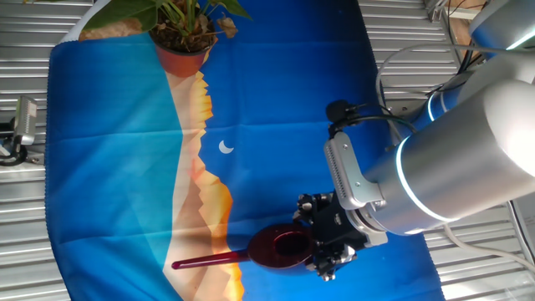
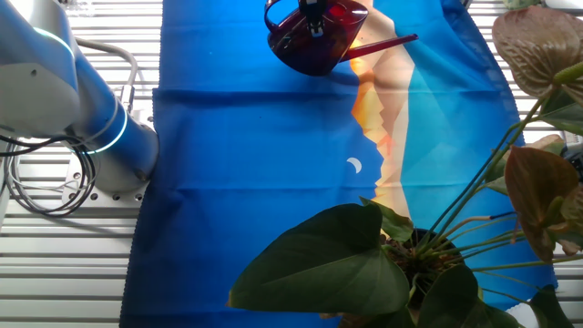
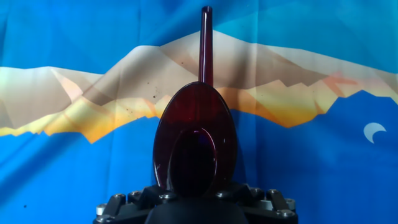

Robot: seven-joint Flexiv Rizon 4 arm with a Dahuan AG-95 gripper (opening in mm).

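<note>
A dark red, glossy watering can (image 1: 272, 250) with a long thin spout is at the lower middle of exterior view 1, its spout pointing left. My gripper (image 2: 314, 18) is shut on the can at its handle side, opposite the spout. The can's body hides the fingertips in the wrist view, where its oval top opening and spout (image 3: 206, 50) point away from me. Exterior view 2 shows the can at the top edge, partly cut off. Its height above the cloth is hard to judge.
A potted plant (image 1: 181, 60) stands at the top edge of the blue mountain-print cloth (image 1: 284, 100) in exterior view 1. Its broad leaves (image 2: 319, 264) fill the front of exterior view 2. Between plant and can the cloth is clear. A small camera (image 1: 25, 121) sits beyond the cloth's left edge.
</note>
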